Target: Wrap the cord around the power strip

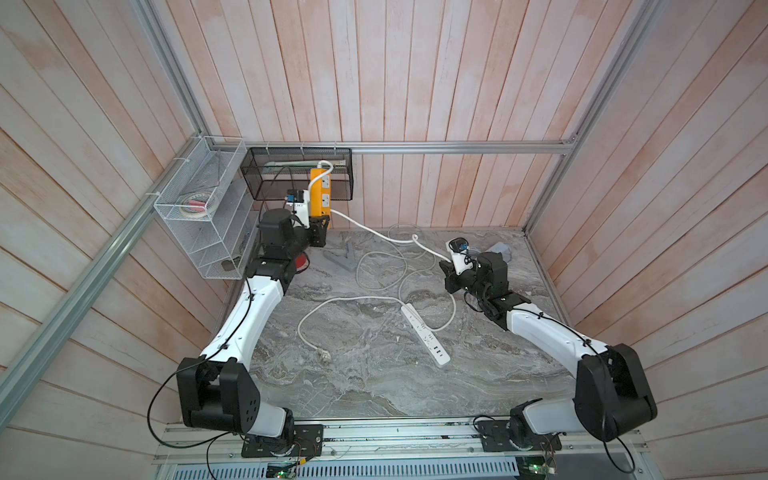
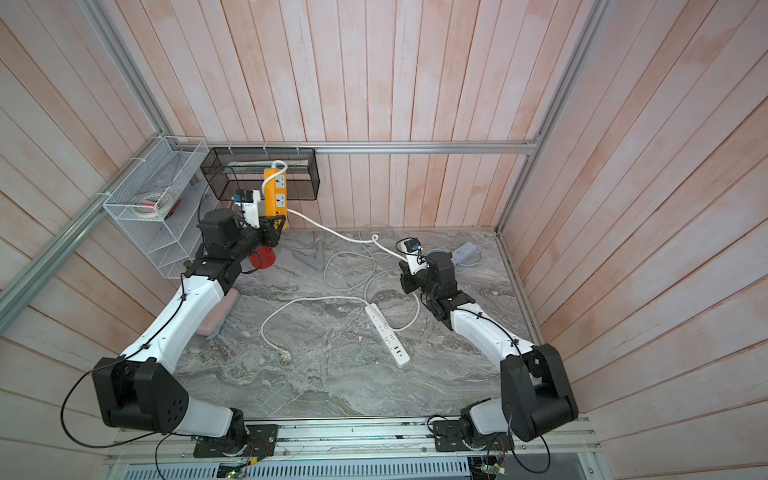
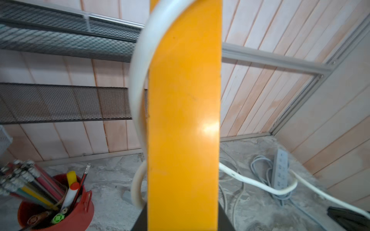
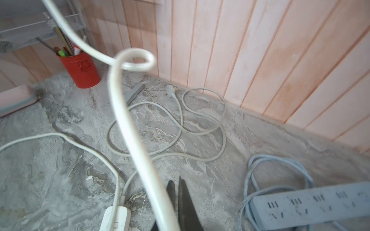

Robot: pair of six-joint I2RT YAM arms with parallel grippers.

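Observation:
My left gripper (image 1: 321, 227), shut on the lower end of the orange power strip (image 1: 320, 189), holds it upright in front of the mesh basket. In the left wrist view the strip's plain face fills the middle. Its white cord (image 3: 135, 88) leaves the top, curves across one side and comes out low behind the strip. From there the cord runs to the right, with a small kinked loop midway. At right, my right gripper (image 1: 450, 276) is shut on this cord; in the right wrist view its dark fingers (image 4: 186, 204) are close together beside the cord (image 4: 133, 138).
A white power strip (image 1: 424, 333) with its own thin cord lies mid-table, the orange strip's cord across it. A grey strip (image 4: 308, 204) with coiled cord sits at the back right. The red pencil cup (image 4: 79, 69), black mesh basket (image 1: 296, 172) and white rack (image 1: 200, 204) are at left. The front table is clear.

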